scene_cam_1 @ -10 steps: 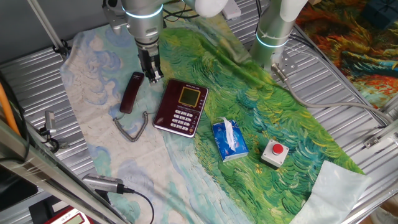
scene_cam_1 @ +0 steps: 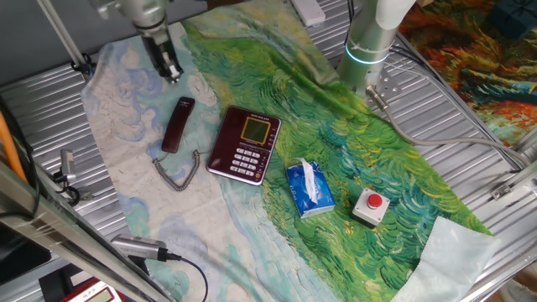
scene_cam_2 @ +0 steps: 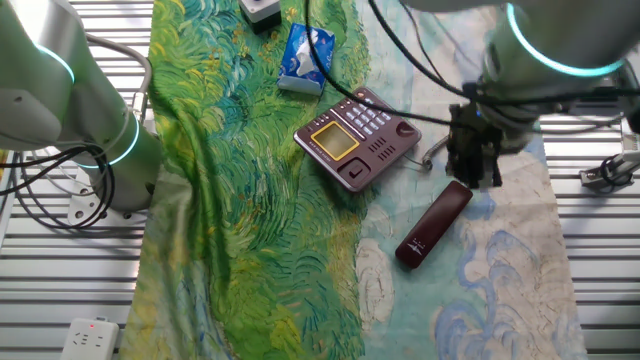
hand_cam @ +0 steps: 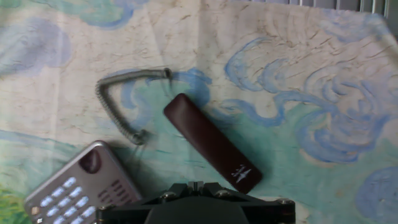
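Note:
A dark red telephone handset lies flat on the painted cloth, left of its phone base in exterior view 1. Its coiled grey cord loops between the two. My gripper hangs above the cloth, beyond the handset's far end in that view. In the wrist view the gripper shows its fingers together with nothing between them. There the handset slants just ahead of the fingers, apart from them, and the base sits at lower left, partly cut off.
A blue tissue pack and a white box with a red button lie right of the phone base. A pale cloth covers the near right corner. Behind stands a robot column. The cloth left of the handset is clear.
My gripper has moved left and away toward the far edge in exterior view 1, from beside the phone base to past the handset. Handset, base and cord lie where they were.

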